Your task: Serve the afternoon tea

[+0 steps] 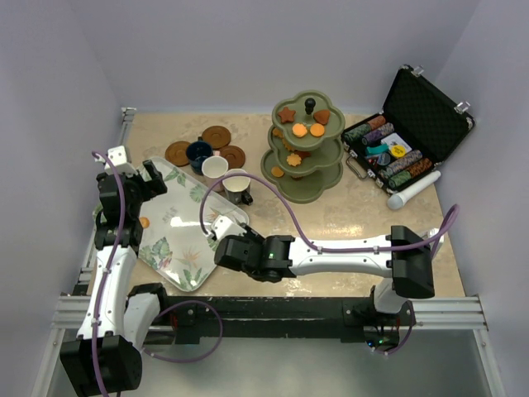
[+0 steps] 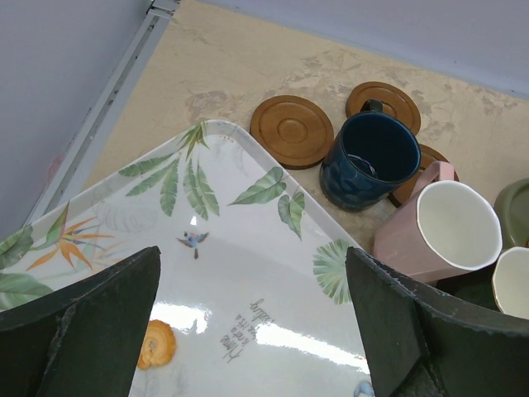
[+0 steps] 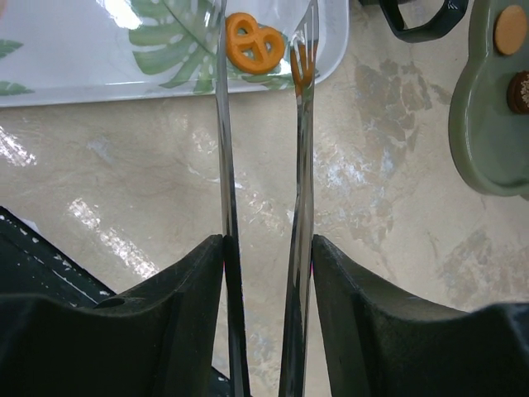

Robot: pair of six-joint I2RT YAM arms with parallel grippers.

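Observation:
The floral tray [image 1: 182, 248] holds a round biscuit at its left and, in the right wrist view, an orange pretzel biscuit [image 3: 252, 41] near its edge. My left gripper [image 1: 153, 178] hangs open over the tray, nothing between its fingers. My right gripper holds metal tongs, their tips apart over the pretzel; I cannot tell whether they touch it. A dark blue mug [image 2: 368, 161], a pink mug [image 2: 438, 231] and a further cup [image 2: 512, 285] stand beside the tray. A green tiered stand [image 1: 302, 187] bears biscuits.
Wooden coasters [image 2: 291, 131] lie behind the mugs. An open case of chips [image 1: 388, 153] and a white microphone [image 1: 413, 188] are at the right. Bare table lies in front of the stand.

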